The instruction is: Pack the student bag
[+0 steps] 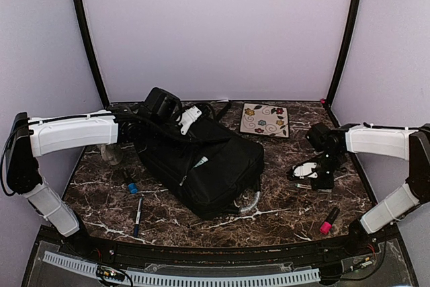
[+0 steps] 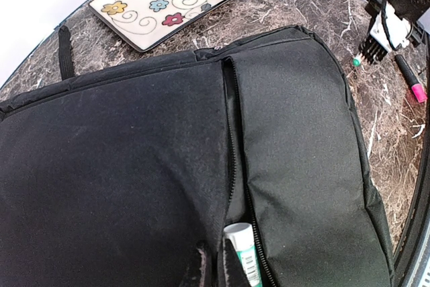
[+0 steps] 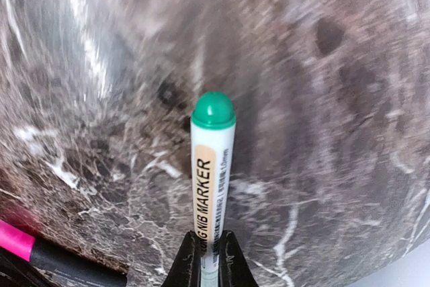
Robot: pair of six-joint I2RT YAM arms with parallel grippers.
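The black bag (image 1: pixel 225 169) lies mid-table with a front pocket unzipped; a white-capped tube (image 2: pixel 240 234) shows inside the opening. At the pocket's edge my left gripper is shut, and the cloth puckers toward its fingertips. Over the right side of the table, my right gripper has its fingers closed around the body of a white marker with a green cap (image 3: pixel 213 152). A black marker with a pink cap (image 1: pixel 329 220) lies on the table near that gripper.
A flowered square plate (image 1: pixel 265 119) sits at the back. Left of the bag are a blue-ended marker (image 1: pixel 130 181), a pen (image 1: pixel 138 218) and a clear container (image 1: pixel 111 154). Bare table separates the bag from the right gripper.
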